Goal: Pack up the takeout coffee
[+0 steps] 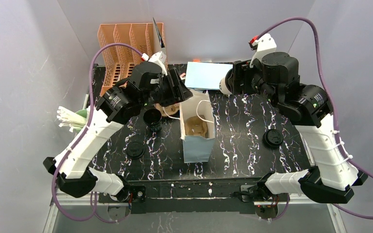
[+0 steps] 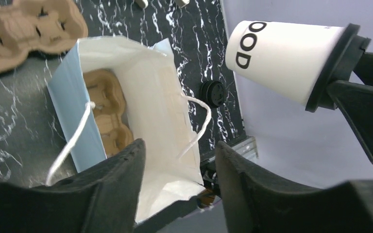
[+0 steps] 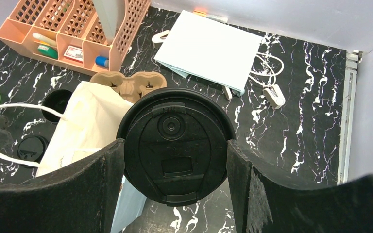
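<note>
A light-blue paper bag [image 1: 198, 148] with white handles stands open at the table's centre, a cardboard cup carrier [image 2: 108, 133] inside. My left gripper hangs over the bag, fingers apart, nothing visible between them. My right gripper is shut on a lidded white coffee cup [image 2: 281, 58], held tilted in the air right of the bag, its black lid [image 3: 172, 170] facing the wrist camera.
Black lids [image 1: 135, 149] [image 1: 273, 138] lie either side. A dark cup [image 1: 153, 119], second carrier [image 2: 48, 29], orange organizer [image 1: 121, 39], stirrer holder [image 1: 80, 116] and light-blue folder [image 1: 206, 75] occupy the back and left.
</note>
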